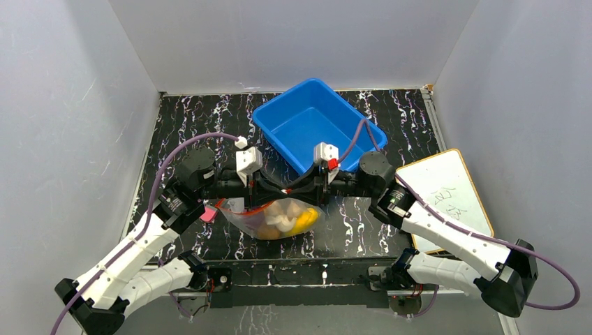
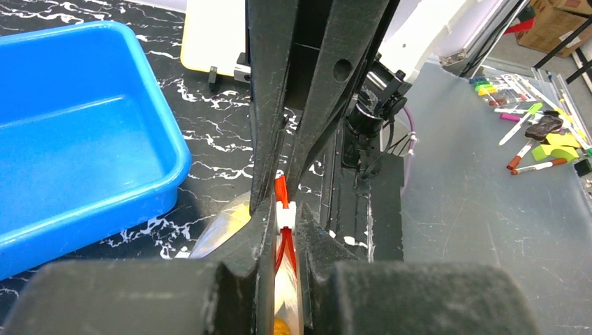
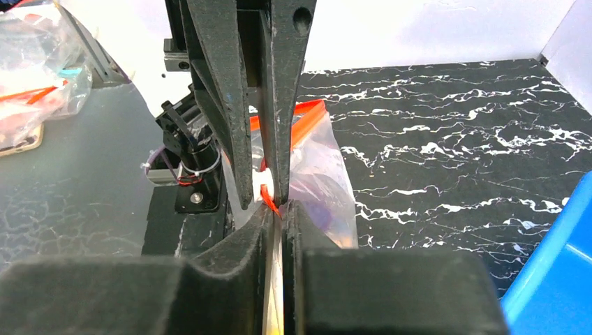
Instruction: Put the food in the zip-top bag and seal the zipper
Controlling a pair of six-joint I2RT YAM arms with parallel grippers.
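The clear zip bag [image 1: 269, 222] hangs below both grippers, with white, yellow and brownish food inside and an orange zipper edge. My left gripper [image 1: 279, 190] is shut on the small white zipper slider, which also shows between its fingers in the right wrist view. Facing it tip to tip, my right gripper [image 1: 292, 189] is slightly open. Its fingers [image 2: 267, 164] stand a little apart on either side of the orange zipper strip [image 2: 280, 187]. The orange edge of the bag [image 3: 307, 124] spreads out behind the left fingers in the right wrist view.
A blue bin [image 1: 317, 129], empty, sits just behind the grippers. On the right lies a whiteboard [image 1: 450, 192] with writing. A small pink object [image 1: 209, 214] lies left of the bag. Dark marbled table is bare at the back left.
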